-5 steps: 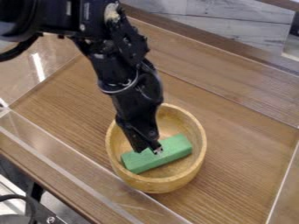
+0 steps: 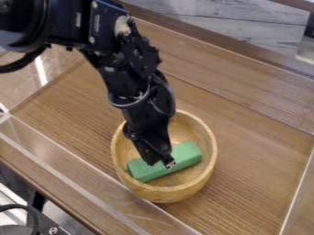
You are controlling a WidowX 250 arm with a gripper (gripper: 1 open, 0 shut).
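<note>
A round tan bowl [image 2: 196, 182] sits on the wooden table, with a green rectangular block [image 2: 185, 157] lying in it. My black gripper [image 2: 163, 159] reaches down into the bowl, its tips shut just over the block's left part, which they partly hide. I cannot see anything held between the fingers.
Wooden tabletop [image 2: 252, 138] is clear to the right of and behind the bowl. A pale wall [image 2: 263, 23] runs along the back. Black cables lie at the lower left edge.
My gripper has shifted slightly and sits a little lower over the block; the bowl and block look almost unmoved.
</note>
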